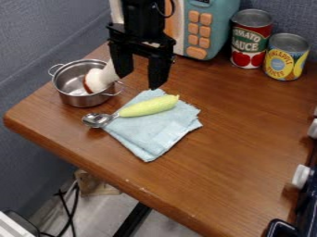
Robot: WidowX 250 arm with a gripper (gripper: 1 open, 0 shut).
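Note:
My gripper (139, 65) is a black tool in the upper middle, angled down toward the table beside a steel pot (77, 91); whether its fingers are open or shut is unclear. A pale, white object (107, 76) stands in or over the pot, just left of the gripper. A yellow corn-shaped object (151, 106) lies on a light blue cloth (155, 136). A metal spoon (96, 119) rests at the cloth's left edge.
A teal toy appliance (203, 37) stands at the back, with a tomato can (249, 46) and a yellow can (285, 63) to its right. The wooden table (235, 157) is clear on the right.

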